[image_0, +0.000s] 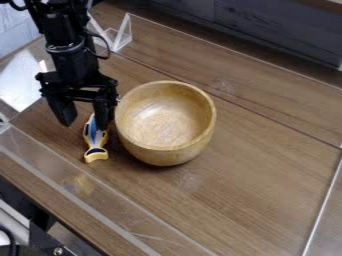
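Observation:
The black robot gripper (84, 112) hangs at the left, open, its two fingers pointing down over the upper end of a small blue and yellow fish-shaped toy (95, 147). The toy lies on the wooden table just left of a round wooden bowl (186, 151). The bowl appears empty. The upper part of the toy is partly hidden by the gripper.
The wooden table (261, 175) is clear to the right and in front of the bowl. Transparent panels stand along the left edge and at the back left. A dark cabinet edge runs along the back right.

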